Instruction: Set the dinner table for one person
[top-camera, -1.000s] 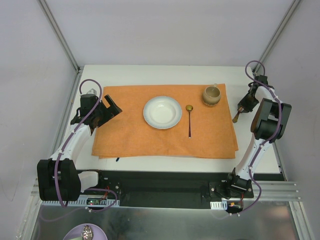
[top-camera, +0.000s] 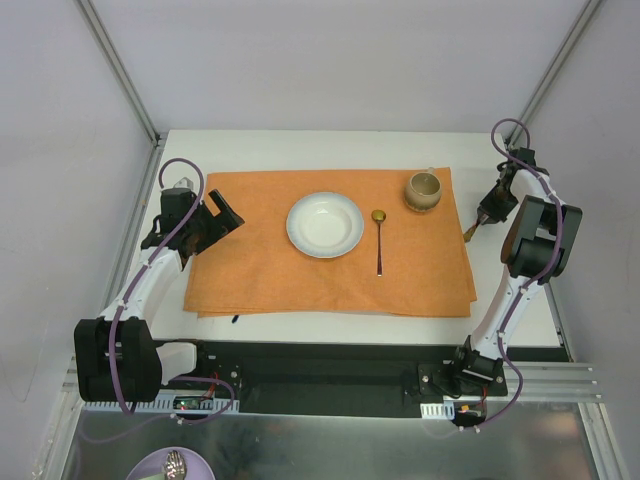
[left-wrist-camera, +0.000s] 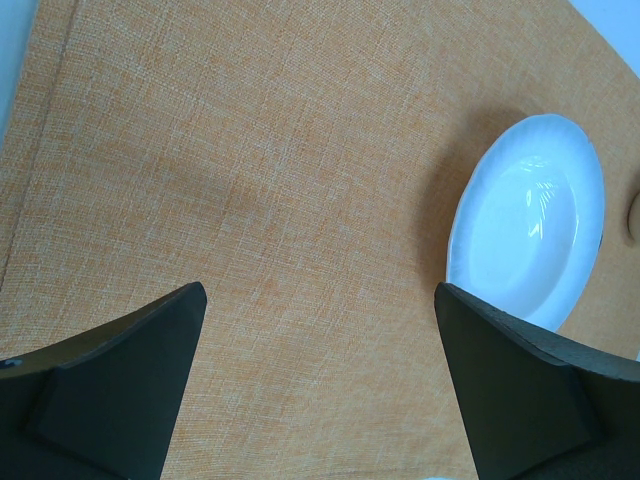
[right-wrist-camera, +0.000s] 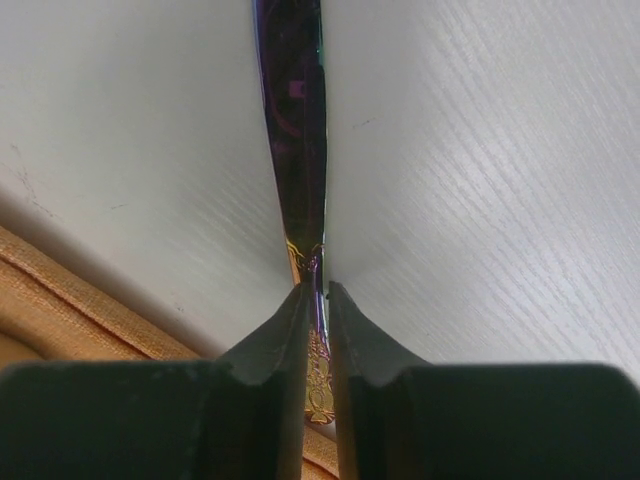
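Note:
An orange placemat (top-camera: 260, 260) holds a white plate (top-camera: 325, 225), a gold spoon (top-camera: 379, 245) and a brown cup (top-camera: 423, 190). My left gripper (top-camera: 226, 210) hangs open over the mat's upper left; the plate (left-wrist-camera: 525, 220) shows beside it in the left wrist view. My right gripper is down at a dark metal utensil (right-wrist-camera: 295, 120), apparently a knife, lying on the white table right of the mat. Its fingertips are close together at the utensil's narrow handle part; whether they grip it is unclear.
The white table (top-camera: 300, 150) is bare along the back. A purple bowl (top-camera: 150, 466) with metal items sits below the front edge at bottom left.
My right gripper has closed further and the utensil beneath it has shifted slightly left since about a second ago. The left arm and the other objects are unchanged.

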